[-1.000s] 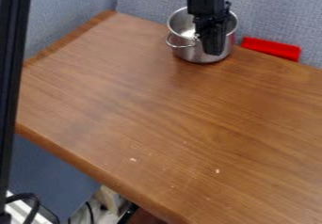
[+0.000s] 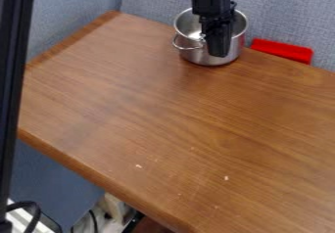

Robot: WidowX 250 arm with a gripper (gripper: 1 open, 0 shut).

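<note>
A steel pot (image 2: 193, 51) with a wire handle sits at the back of the wooden table (image 2: 157, 139). My black gripper (image 2: 214, 43) reaches down from the top of the view over the pot's right half, its lower end at or inside the rim. I cannot tell whether it is open or shut, or whether it touches the pot.
A red object (image 2: 281, 50) lies right of the pot against the grey padded back wall. The front and left of the tabletop are clear. A black upright bar stands at the left edge, with cables below.
My gripper has shifted very slightly; the pot stays where it was.
</note>
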